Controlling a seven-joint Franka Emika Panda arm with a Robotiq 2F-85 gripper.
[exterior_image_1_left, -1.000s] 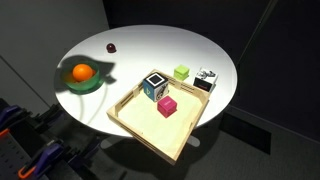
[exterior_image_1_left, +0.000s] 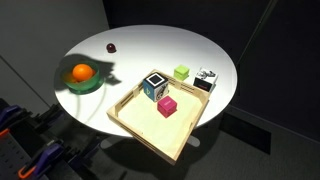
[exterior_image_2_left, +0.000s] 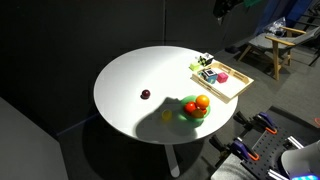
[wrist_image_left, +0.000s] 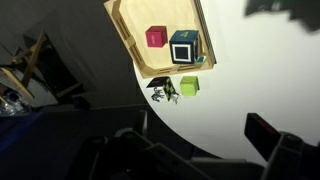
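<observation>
A wooden tray (exterior_image_1_left: 187, 137) rests on the round white table, holding a dark blue patterned cube (exterior_image_1_left: 155, 87) and a smaller pink cube (exterior_image_1_left: 167, 107). Outside its far edge are a green block (exterior_image_1_left: 181, 72) and a black-and-white patterned box (exterior_image_1_left: 206, 78). My gripper is open, its dark fingers wide apart at the bottom of the wrist view with nothing between them. From above, that view also takes in the pink cube (wrist_image_left: 156, 36), blue cube (wrist_image_left: 184, 46) and green block (wrist_image_left: 190, 86), all apart from the fingers.
A green bowl (exterior_image_2_left: 188, 124) with an orange (exterior_image_2_left: 202, 101) and red fruit (exterior_image_2_left: 190, 107) sits near the table edge. Beside it lies something yellow (exterior_image_2_left: 167, 117). A small dark red object (exterior_image_2_left: 145, 94) lies farther off. The table's middle (exterior_image_2_left: 150, 70) is largely clear.
</observation>
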